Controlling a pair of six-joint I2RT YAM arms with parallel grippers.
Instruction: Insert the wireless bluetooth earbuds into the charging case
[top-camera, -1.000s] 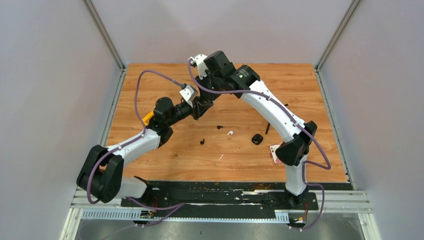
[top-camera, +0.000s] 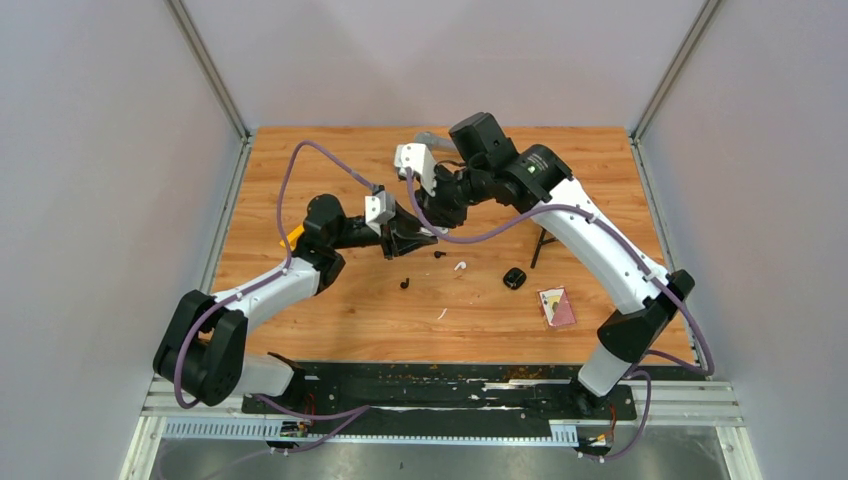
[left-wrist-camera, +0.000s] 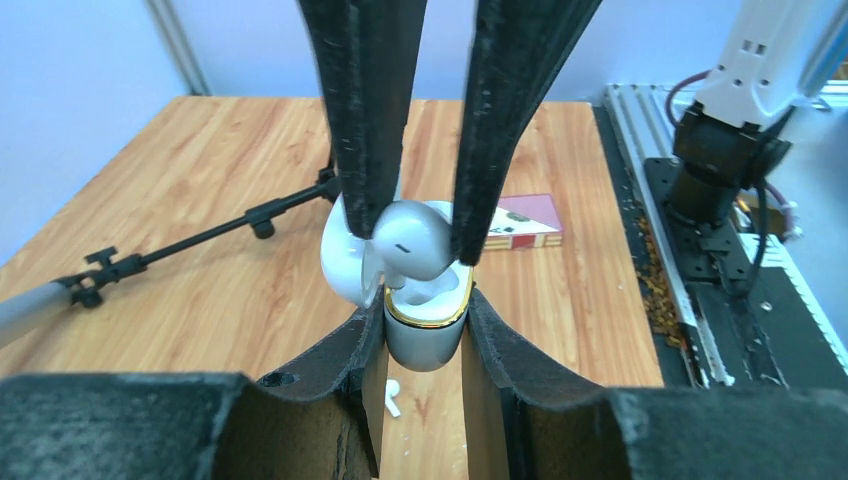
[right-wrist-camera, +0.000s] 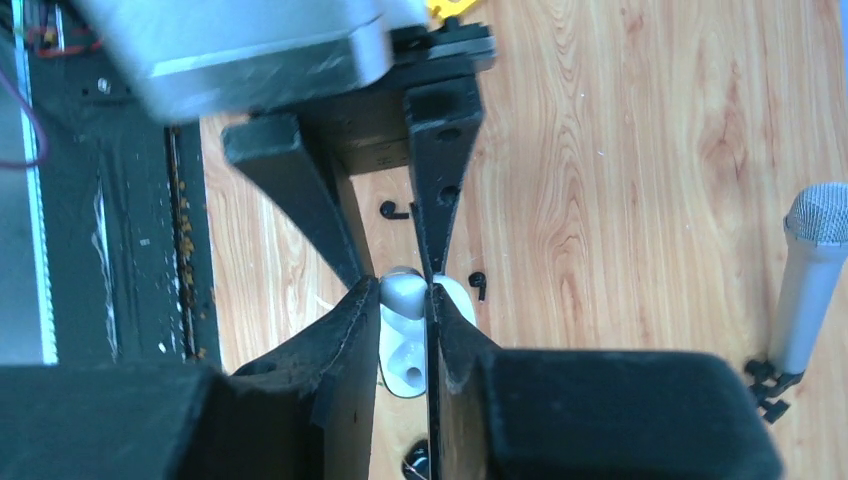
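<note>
My two grippers meet above the table's middle. In the left wrist view, my left gripper holds an open white charging case (left-wrist-camera: 345, 260) by its gold-rimmed base, and my right gripper's black fingers come from above around a white rounded piece (left-wrist-camera: 410, 238), likely an earbud, over the case's opening. In the right wrist view, my right gripper has that small white piece between its tips, with the white case below. A loose white earbud (top-camera: 460, 265) lies on the table, along with black earbuds (top-camera: 404, 283) and a black case (top-camera: 514, 278).
A card box (top-camera: 556, 307) lies at the front right. A black stand (top-camera: 537, 250) and grey microphone (right-wrist-camera: 810, 270) are behind the right arm. A yellow object (top-camera: 290, 237) sits under the left arm. The front middle of the table is fairly clear.
My right arm has swung right and toward the front, its elbow lower in the top view. My left gripper has shifted slightly right and turned.
</note>
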